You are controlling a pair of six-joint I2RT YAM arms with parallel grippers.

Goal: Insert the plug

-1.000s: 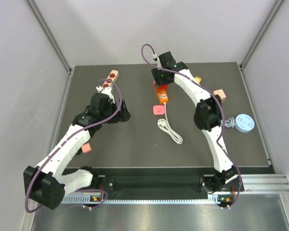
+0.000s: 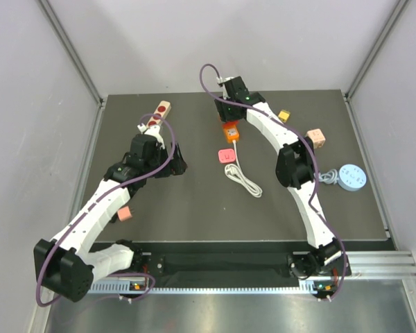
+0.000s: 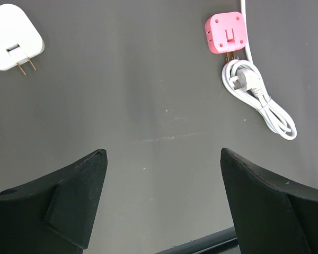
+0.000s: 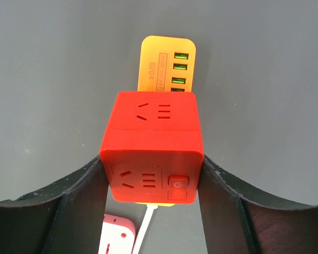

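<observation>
A red cube socket (image 4: 151, 143) is held between the fingertips of my right gripper, right over an orange power strip (image 4: 164, 63) with a white cord; in the top view this strip (image 2: 231, 133) lies at the back middle. A pink plug adapter (image 3: 226, 33) with prongs lies beside that cord, near the coiled white cable (image 3: 258, 100). A white plug adapter (image 3: 13, 39) with prongs shows top left in the left wrist view. My left gripper hangs over bare table at the left, its fingers apart and empty.
A long strip (image 2: 162, 109) lies at the back left. A small yellow block (image 2: 284, 115), a tan cube (image 2: 315, 137) and a pale blue round socket (image 2: 351, 177) sit on the right. A salmon block (image 2: 124, 213) is front left. The centre front is clear.
My right gripper and the red cube have shifted slightly leftward, with the orange strip and its cord shifting a little too. The left arm is unchanged.
</observation>
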